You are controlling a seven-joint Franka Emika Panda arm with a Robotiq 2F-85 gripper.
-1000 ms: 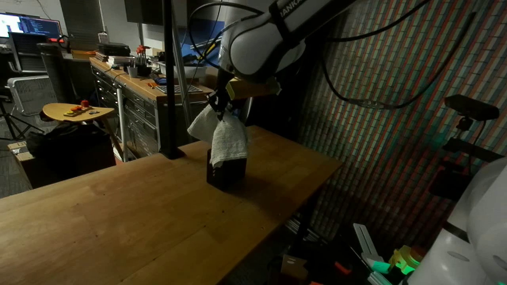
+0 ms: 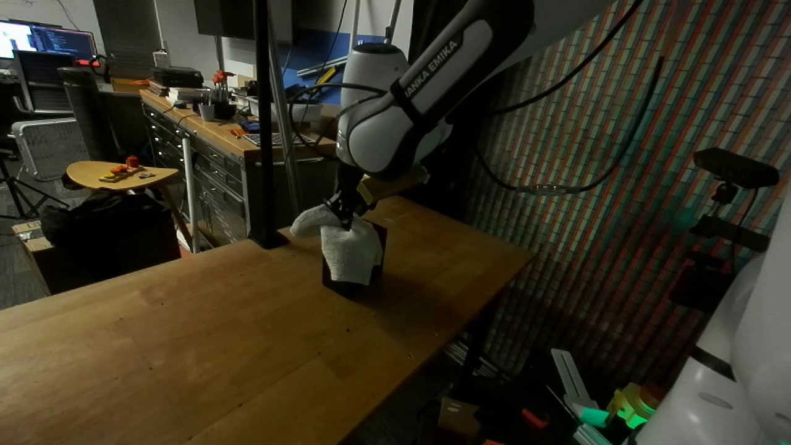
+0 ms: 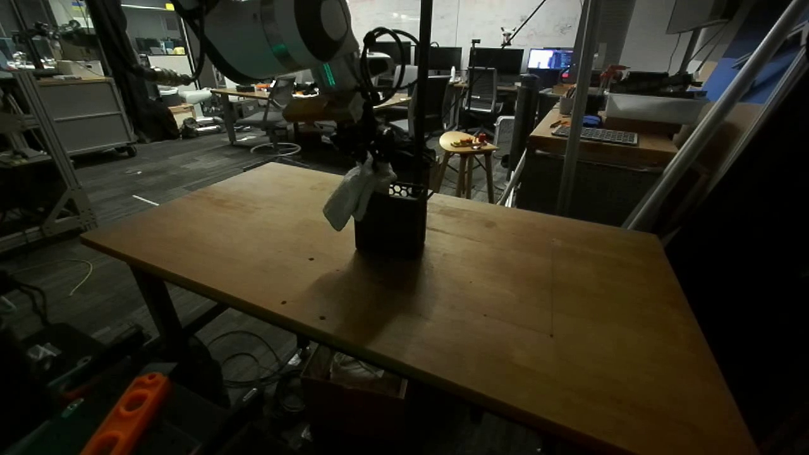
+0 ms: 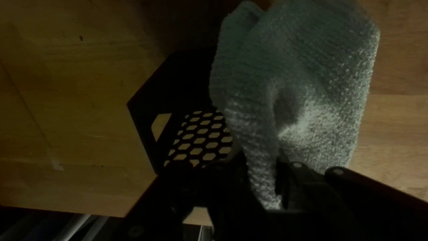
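Note:
A pale, textured cloth point(image 2: 350, 252) is pinched in my gripper point(image 2: 345, 215), which is shut on it over a black box point(image 2: 337, 283). In the first exterior view, one part of the cloth drapes down the box's near face and another sticks out to the left. In the second exterior view the cloth point(image 3: 350, 198) hangs outside the left side of the box point(image 3: 390, 229). Looking down from the wrist, the cloth point(image 4: 297, 80) runs up between the dark fingers and covers the right part of the box point(image 4: 188, 76), whose honeycomb-patterned wall shows. The box's inside is mostly hidden.
The wooden table point(image 2: 222, 334) is otherwise bare, with wide free room around the box. A black upright post point(image 2: 262, 148) stands at the table's far edge, left of the arm in the first exterior view.
My gripper has come down toward the box with the cloth still in it. The cloth now hangs lower over the box's near face, and its left part has bent out sideways.

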